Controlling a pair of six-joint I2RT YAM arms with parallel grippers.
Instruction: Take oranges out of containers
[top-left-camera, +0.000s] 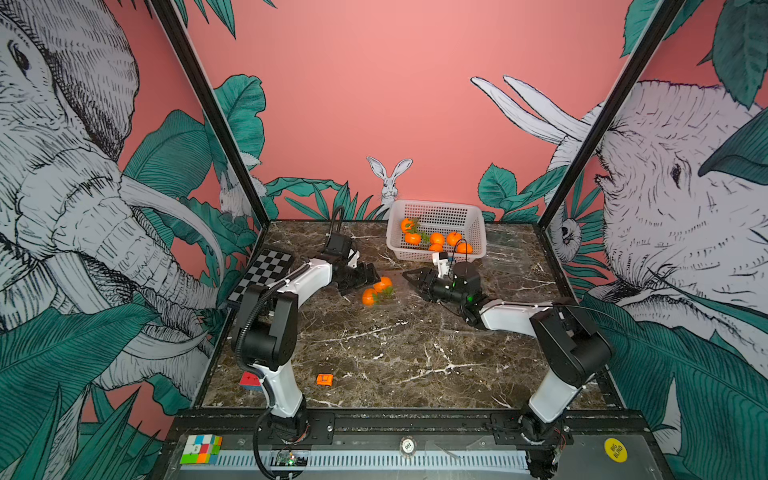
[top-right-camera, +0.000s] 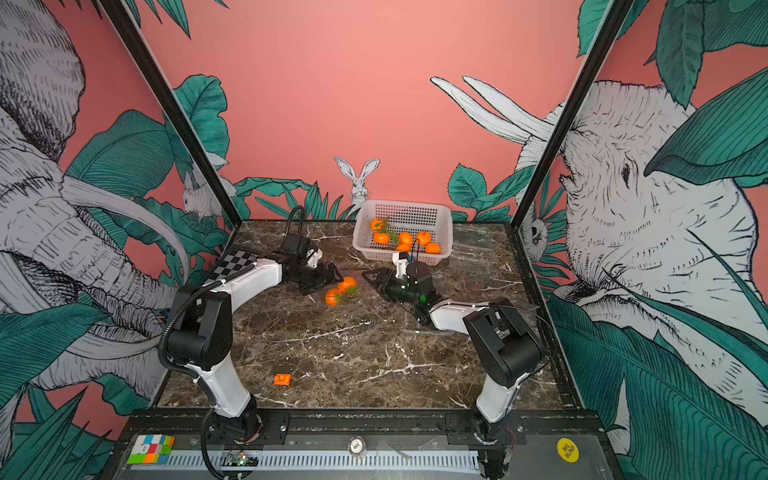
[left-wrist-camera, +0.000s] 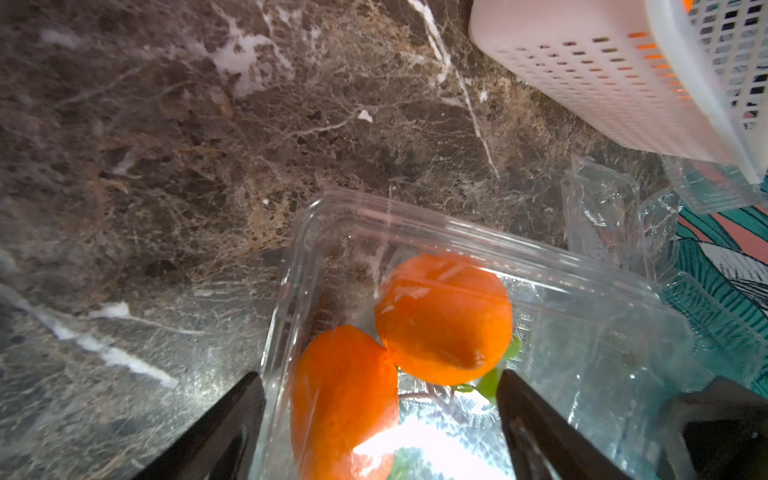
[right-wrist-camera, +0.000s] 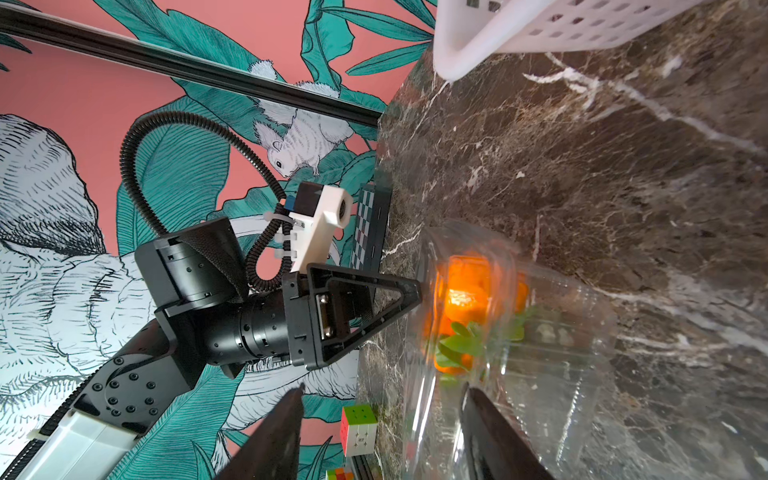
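Note:
Two oranges (left-wrist-camera: 444, 320) with green leaves sit close together at one end of a clear plastic container (left-wrist-camera: 488, 232) on the table. My left gripper is open above that end, its fingers apart over the oranges and not gripping them. From the other side, my right gripper is shut on the clear container, whose wall runs between its fingers; the exact contact is hard to see. In the top left view, the pair of oranges (top-left-camera: 376, 291) shows between the two grippers, while the clear plastic barely shows.
A white perforated basket (top-left-camera: 396, 249) with several oranges stands at the back, close behind my right gripper. Clear empty plastic (left-wrist-camera: 604, 212) lies near it. A checkered board (top-left-camera: 260, 276) is at left. An orange block (top-left-camera: 324, 379) lies in front; the middle table is free.

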